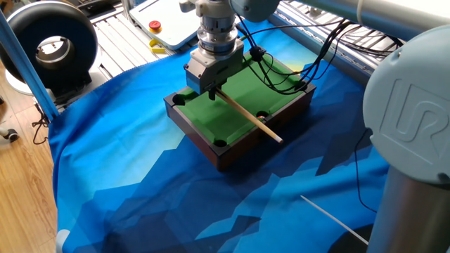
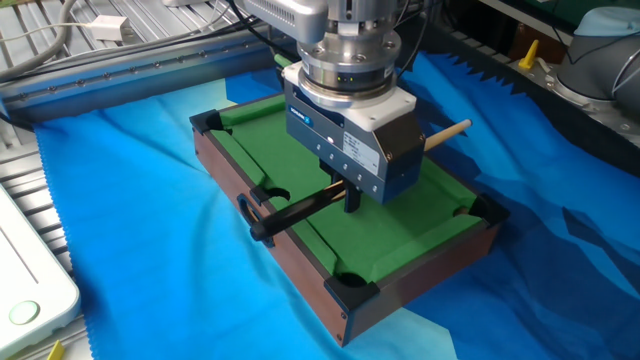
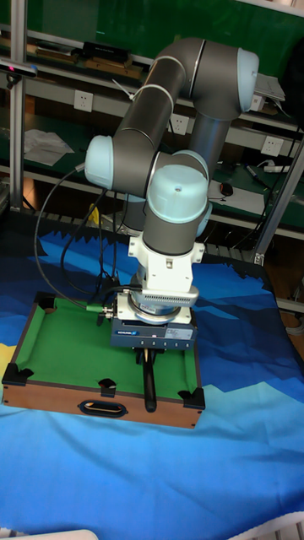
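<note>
A cue stick with a dark handle (image 2: 300,212) and a pale wooden shaft (image 1: 249,117) lies across the small pool table (image 2: 262,150), whose bed is green and whose sides are brown. My gripper (image 2: 342,190) is shut on the cue, just above the green felt near one end of the table. In exterior view 2 the handle juts past the side rail, and the pale tip shows beyond the gripper's body. Seen from exterior view 3, the handle (image 3: 149,382) hangs below the gripper toward the near rail. No balls can be made out on the felt.
A blue patterned cloth (image 1: 140,190) covers the surface, with wide free room around the table. A thin white rod (image 1: 334,219) lies on it. Black cables (image 1: 316,63) loop beside the arm. A red button (image 1: 155,26) sits on a white panel behind.
</note>
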